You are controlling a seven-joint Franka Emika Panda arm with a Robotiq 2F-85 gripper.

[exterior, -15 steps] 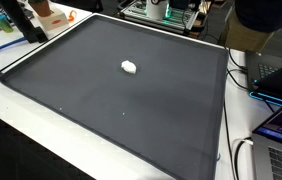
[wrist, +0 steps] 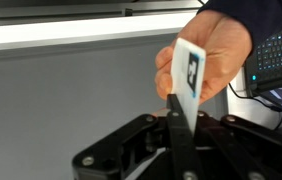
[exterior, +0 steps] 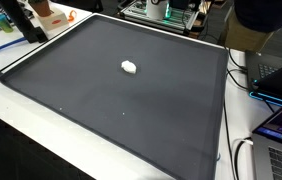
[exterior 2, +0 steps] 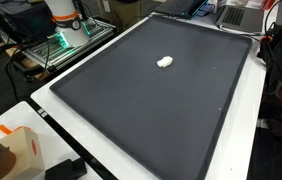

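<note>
In the wrist view my gripper is shut. A narrow white strip [wrist: 188, 70] with dark marks runs down to the fingertips; whether its lower end is between them or just in front of them, I cannot tell. Right behind the strip is a person's bare hand [wrist: 224, 55], fingers curled. A small, crumpled-looking white object [exterior: 129, 67] lies alone on the dark grey board [exterior: 91, 100]; exterior view 2 shows the same white object [exterior 2: 164, 61] there. Neither exterior view has the gripper in it.
The board is otherwise bare. A laptop [exterior: 281, 130] and cables stand beyond its right edge in exterior view 1. A plant pot [exterior 2: 16, 150] stands at the lower left of exterior view 2. Someone's dark sleeve [wrist: 266, 10] comes in at the wrist view's top right.
</note>
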